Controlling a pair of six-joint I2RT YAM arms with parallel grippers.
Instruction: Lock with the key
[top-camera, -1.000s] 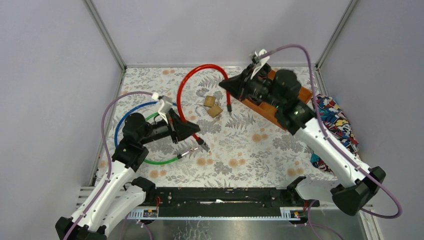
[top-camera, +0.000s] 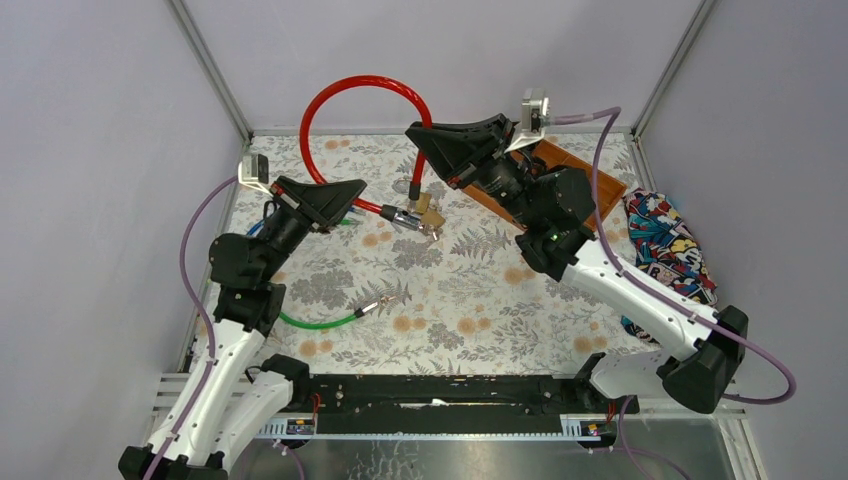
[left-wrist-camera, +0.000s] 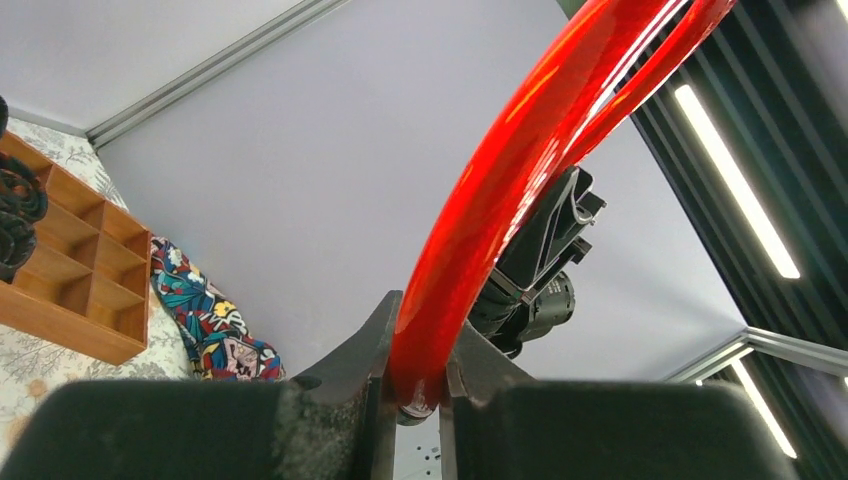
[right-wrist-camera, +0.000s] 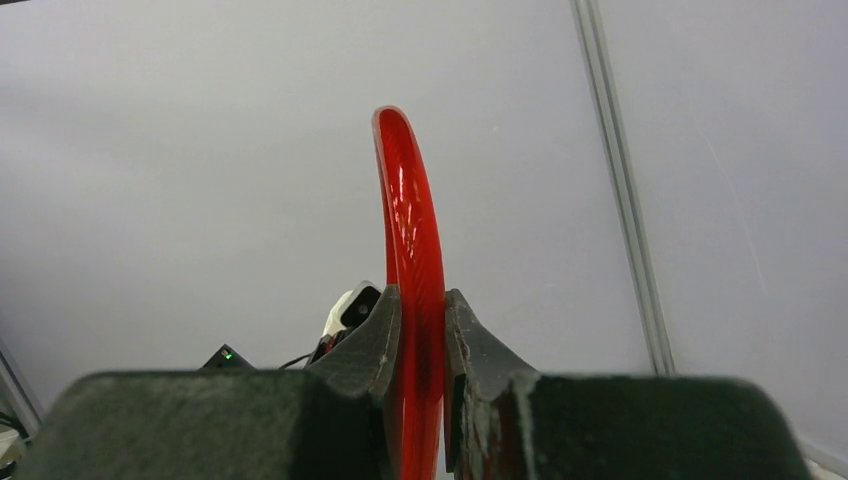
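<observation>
A red cable lock (top-camera: 372, 80) is held up in a loop between both arms, its two ends apart. My left gripper is shut on the red tube close to its metal lock end (top-camera: 407, 220). Near the other, black-capped end (top-camera: 415, 190), my right gripper is shut on the tube as well. In the top view a small key hangs by the metal lock end, though its details are too small to tell. Two brass padlocks (top-camera: 433, 216) lie on the table, partly hidden behind the lock's ends.
On the patterned table (top-camera: 470, 345) lies a green cable lock (top-camera: 318, 325); a blue one (top-camera: 254, 228) shows behind the left arm. A wooden compartment box (top-camera: 610, 187) stands behind the right arm, with a colourful cloth (top-camera: 668, 245) beside it. The table's front middle is free.
My left gripper has risen away from the front with its end of the red lock. My right gripper has shifted left and back. The loop is rounder and its ends are closer together.
</observation>
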